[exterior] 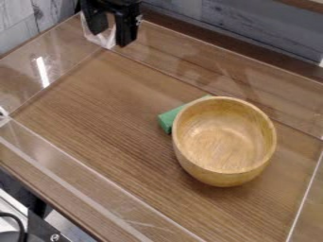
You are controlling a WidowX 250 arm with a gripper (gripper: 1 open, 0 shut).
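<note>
My gripper (116,28) is at the top left, dark and open, in front of a pale, whitish patch by the back wall. A wooden-coloured bowl (224,142) stands at the right of the wooden surface. A small green block (178,117) lies against the bowl's upper left, partly behind it.
The wooden surface (94,123) is clear across the middle and left. A pale wall rises along the back edge. At the lower left, beyond the table's edge, dark cables show.
</note>
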